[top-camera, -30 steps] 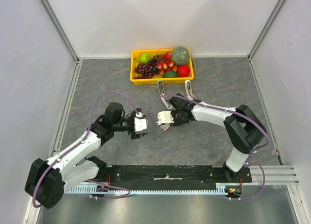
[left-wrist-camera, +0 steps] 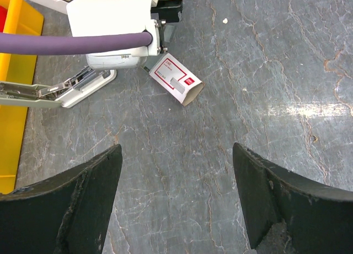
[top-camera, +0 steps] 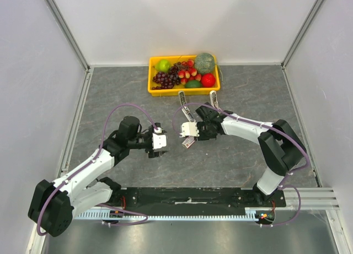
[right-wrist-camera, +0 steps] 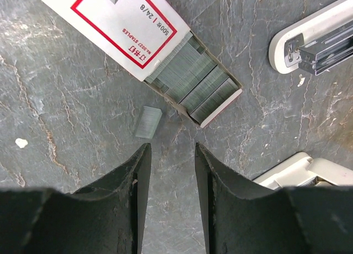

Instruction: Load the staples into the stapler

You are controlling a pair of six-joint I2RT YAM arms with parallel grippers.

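Observation:
A small grey staple strip (right-wrist-camera: 148,122) lies loose on the table in the right wrist view, beside the open end of a white-and-red staple box (right-wrist-camera: 129,31). More staple rows show inside the box. My right gripper is open and empty, its left fingertip just short of the loose strip. White stapler parts with metal fittings lie to the right: one long piece (right-wrist-camera: 281,53) and another white end (right-wrist-camera: 300,168). How they join is hidden. Also empty, my left gripper stands open over bare table, apart from the box (left-wrist-camera: 176,79).
At the back stands a yellow crate (top-camera: 151,77) filled with fruit and vegetables. The stapler pieces (top-camera: 186,106) reach back close to it. Bare table lies at the front and to both sides; the two grippers are near each other mid-table.
My right gripper has shifted slightly back and to the right, so more of the staple box shows from above. The left arm has stayed still.

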